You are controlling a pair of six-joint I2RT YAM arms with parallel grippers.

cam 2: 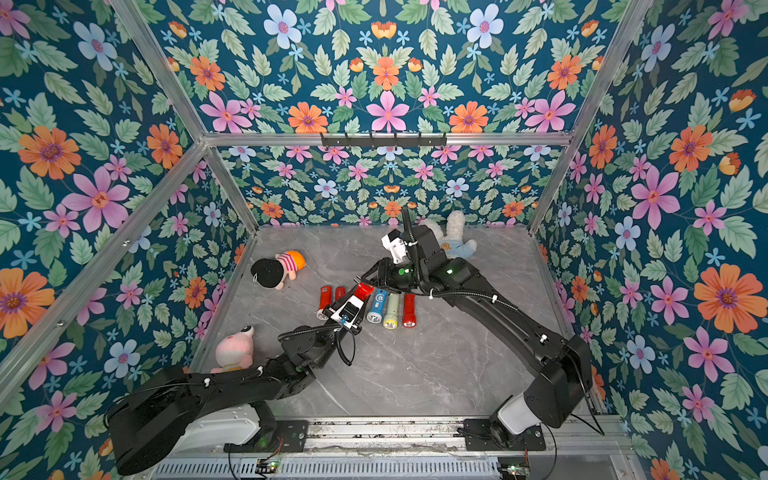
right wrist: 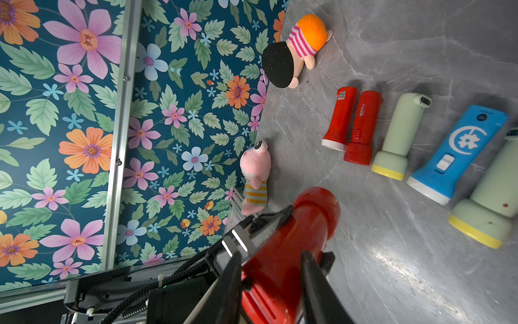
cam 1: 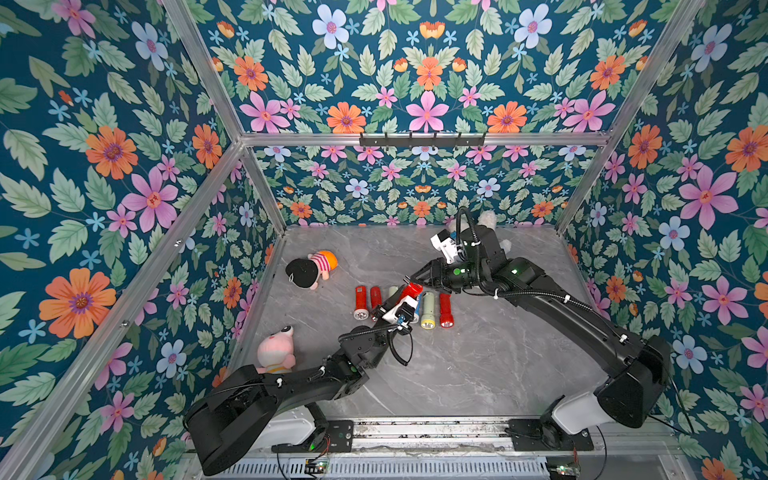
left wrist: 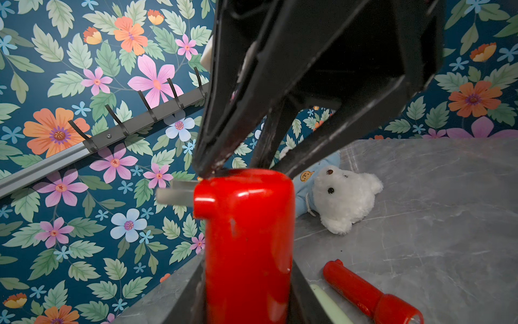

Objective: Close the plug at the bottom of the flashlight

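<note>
A red flashlight is raised over the row of flashlights, my left gripper shut around its body. In the left wrist view a pale metal piece sticks out sideways from beside its top, next to a small red protrusion. My right gripper is at that end, its black fingers touching or very near the top; whether it is open or shut is unclear.
Several flashlights, red, green and blue, lie in a row on the grey table. Plush toys lie at left and back right. The front middle is clear.
</note>
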